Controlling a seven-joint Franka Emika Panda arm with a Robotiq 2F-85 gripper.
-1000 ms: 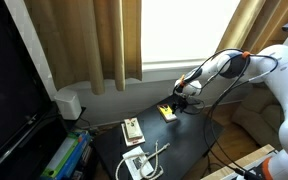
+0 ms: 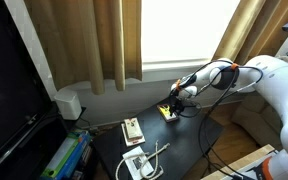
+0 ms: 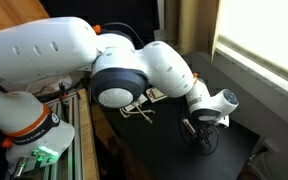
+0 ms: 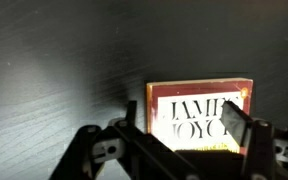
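A small James Joyce book [image 4: 199, 105] with a dark red border and a cream title panel lies flat on the dark table. In exterior view 1 the same book [image 2: 167, 113] sits toward the back, partly covered by my gripper [image 2: 174, 104]. Seen from the wrist, my gripper is part open above or around the book. One finger [image 4: 131, 112] appears just outside its left edge, while the other overlaps its right side in the view. Whether either finger touches the book cannot be told. The arm hides most of the book in exterior view 2.
Another book [image 2: 133, 131] lies to the left on the table [image 2: 189, 145]. Nearer the front are a white object and a looped white cable [image 2: 156, 158]. Several books [image 2: 64, 156] stand at the far left. A window sill and curtain [image 2: 88, 45] border the back.
My gripper has come down to the book, covering more of it in exterior view 1. The arm is slightly lower now than about a second ago. The book appears in the same place.
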